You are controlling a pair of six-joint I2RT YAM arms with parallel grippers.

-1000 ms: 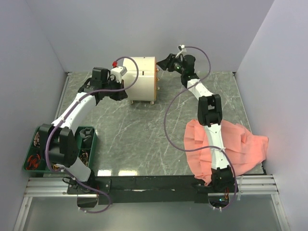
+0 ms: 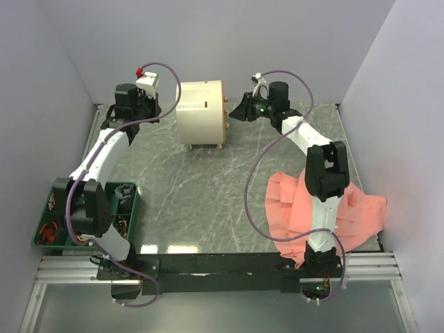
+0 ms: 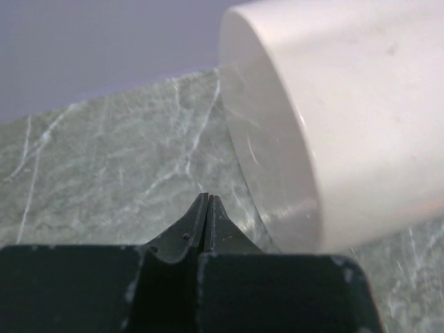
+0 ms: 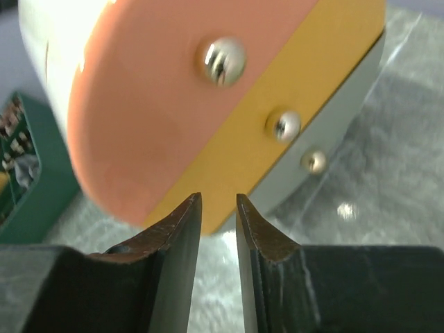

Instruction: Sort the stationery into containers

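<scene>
A white rounded drawer unit [image 2: 200, 114] stands at the back middle. Its orange, yellow and grey drawer fronts face right, each with a metal knob; they look closed. Left of the unit, apart from it, my left gripper [image 2: 157, 116] is shut, its tips [image 3: 214, 208] together and empty. My right gripper [image 2: 237, 116] hovers just right of the drawer fronts. A narrow gap separates its fingers [image 4: 182, 225], with nothing visible between them. At the front left sits a green compartment container [image 2: 136, 216] holding assorted small items, partly hidden by the left arm.
A crumpled coral cloth [image 2: 283, 208] lies at the front right, partly under the right arm. The grey marbled table [image 2: 201, 201] is bare in the middle. Walls rise behind and at both sides.
My left gripper has moved left, away from the drawer unit. My right gripper has come toward the front and slightly right along the drawer fronts. The unit has not moved.
</scene>
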